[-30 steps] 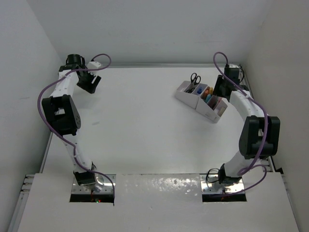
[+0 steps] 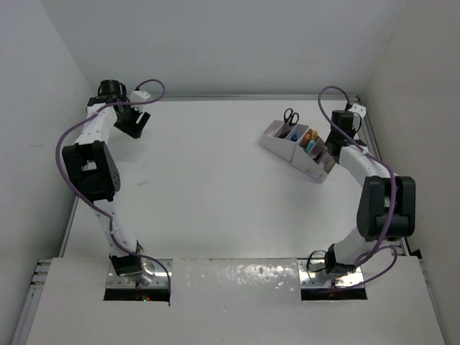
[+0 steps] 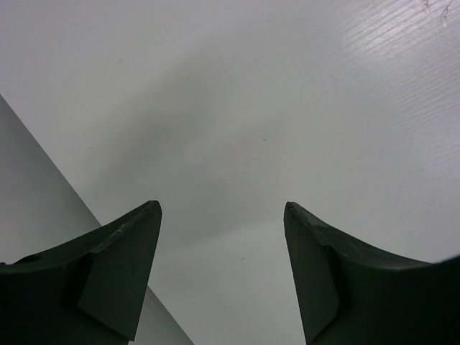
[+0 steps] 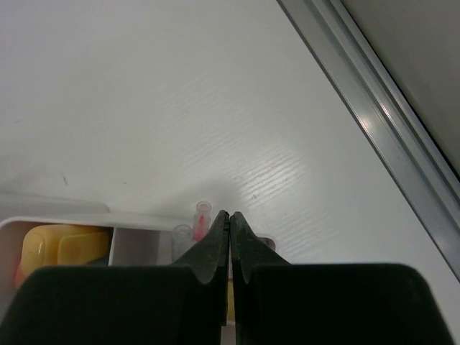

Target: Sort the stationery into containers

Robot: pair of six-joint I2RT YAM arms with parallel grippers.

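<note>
A white multi-compartment organizer at the right holds black-handled scissors, a blue item and several orange and light-blue pieces. In the right wrist view yellow items fill one compartment, and clear tubes, one with red inside, stand in the neighbouring one. My right gripper is shut over that compartment, with nothing visible between its fingers. My left gripper is open above bare table at the far left.
The table is clear across its middle and left. A metal rail and wall border the right side near my right gripper; a wall bounds the left.
My right gripper has shifted and turned slightly at the organizer's right end, its wrist now a little further right. The left arm has not moved.
</note>
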